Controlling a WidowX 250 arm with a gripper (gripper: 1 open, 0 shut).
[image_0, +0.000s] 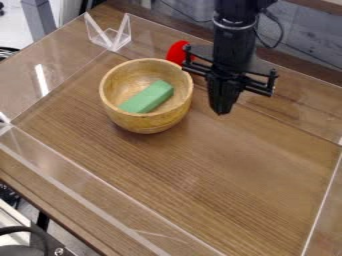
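My black gripper (230, 76) hangs over the table at upper centre, right of a wooden bowl (118, 109); it appears shut, with nothing seen held. A green block (147, 97) lies in the bowl. A red object (175, 51) sits behind the bowl, partly hidden by the arm.
A clear wire or plastic holder (110, 32) stands at the back left. The wooden table (201, 190) is clear in front and to the right. A dark cable or rim shows at the lower left.
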